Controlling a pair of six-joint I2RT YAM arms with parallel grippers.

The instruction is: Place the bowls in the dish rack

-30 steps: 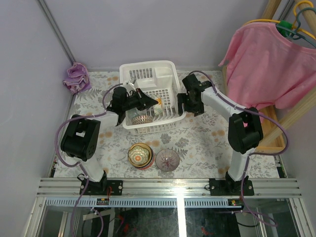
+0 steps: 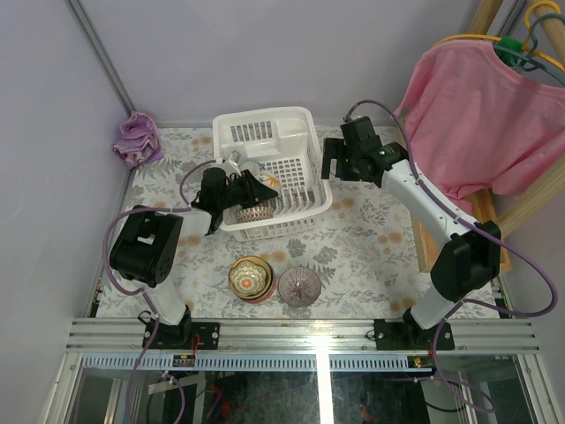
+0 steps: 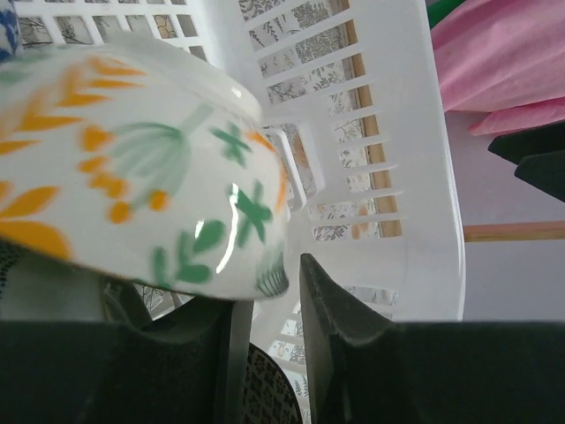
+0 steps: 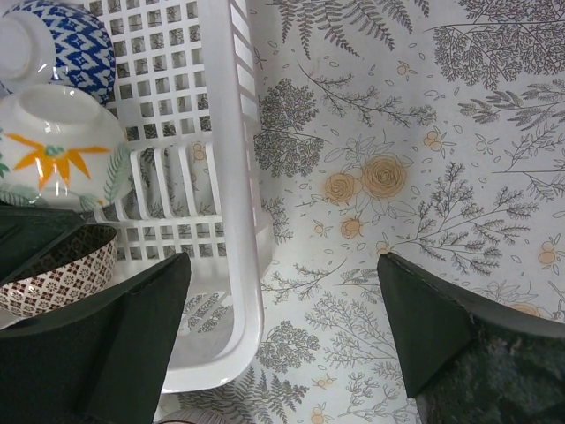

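Note:
The white rack (image 2: 309, 159) holds an orange-flowered bowl (image 4: 62, 150), a blue patterned bowl (image 4: 79, 53) and a brown dotted bowl (image 4: 62, 283). My left gripper is inside the rack at the flowered bowl's rim; whether anything is between its fingers is unclear. My right gripper stands open just outside the rack's right side, nothing between its fingers. In the top view, stacked bowls (image 2: 251, 278) and a ribbed bowl (image 2: 299, 286) sit on the counter in front of the rack.
A pink shirt (image 2: 477, 115) hangs on a wooden stand at the right. A purple cloth (image 2: 138, 140) lies at the back left. The patterned counter is clear to the right of the front bowls.
My right arm has drawn up and slightly right, away from the rack's rim. My left gripper has shifted slightly, and the flowered bowl appears a little further left.

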